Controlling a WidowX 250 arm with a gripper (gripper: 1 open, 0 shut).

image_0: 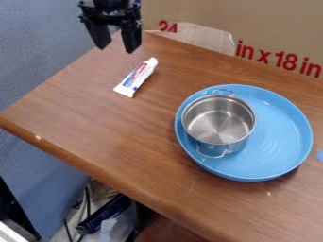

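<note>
My black gripper (116, 40) hangs at the top left of the camera view, above the far end of the wooden table, its two fingers apart with nothing visible between them. Below and right of it a white toothpaste tube (136, 77) lies on the table. On the right, a steel pot (220, 125) sits on a blue plate (281, 142).
A cardboard box (271, 28) with red printing stands behind the table. The table's left edge borders a blue-grey surface (38, 76), with dark clutter below at the lower left. The middle and near part of the wooden table (127, 146) are clear.
</note>
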